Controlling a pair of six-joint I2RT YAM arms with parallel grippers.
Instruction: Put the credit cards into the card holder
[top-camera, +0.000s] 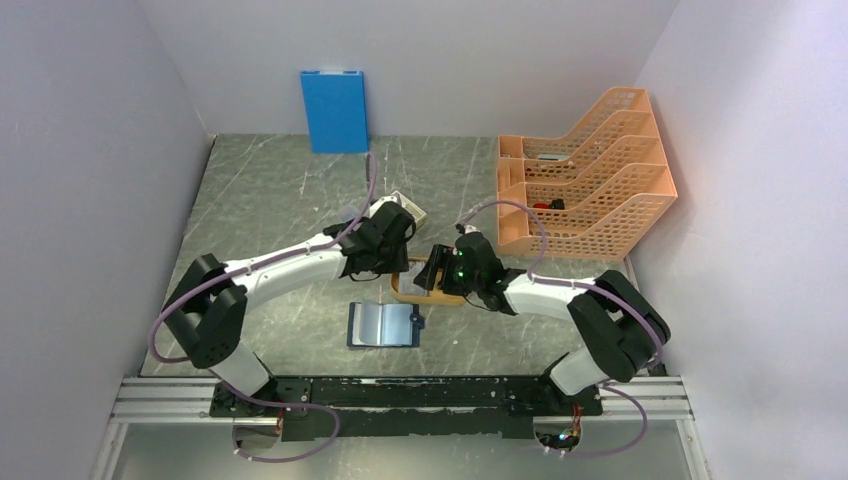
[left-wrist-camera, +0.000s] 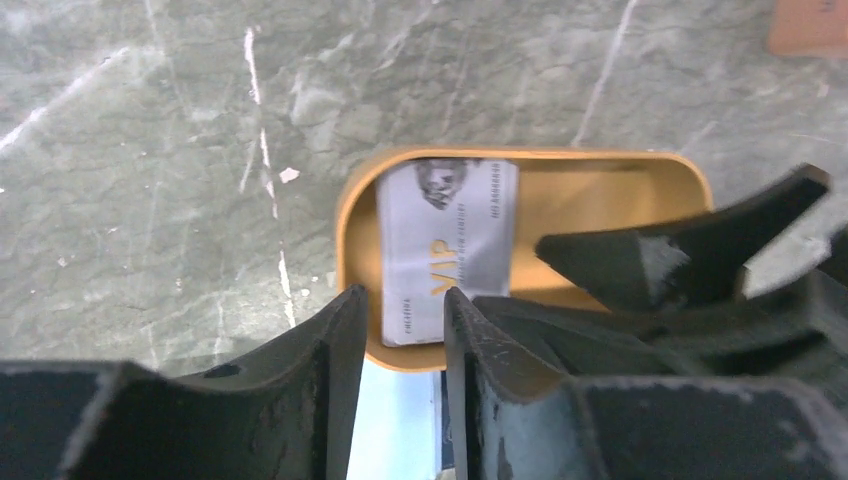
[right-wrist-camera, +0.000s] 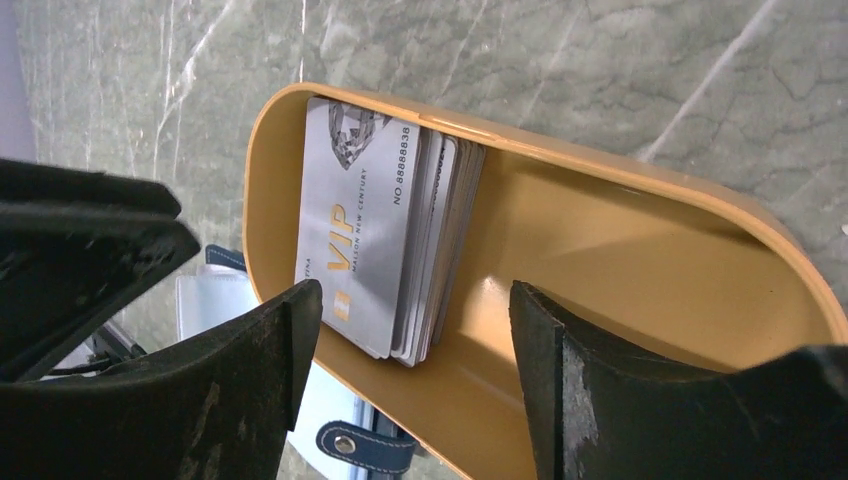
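A stack of silver VIP cards (right-wrist-camera: 355, 230) lies at the left end of an orange oval tray (right-wrist-camera: 620, 250). My right gripper (top-camera: 432, 268) is open over the tray, its fingers either side of the stack's right part, nothing visibly held. My left gripper (top-camera: 395, 262) hangs over the tray's left end, part open, nothing seen between its fingers. The card holder (top-camera: 383, 325), clear sleeves on a dark cover with a snap strap, lies open in front of the tray.
An orange rack (top-camera: 585, 215) stands at back right, a blue board (top-camera: 335, 110) at the back. A small box (top-camera: 415, 212) is partly hidden by the left arm. The left and front right of the table are clear.
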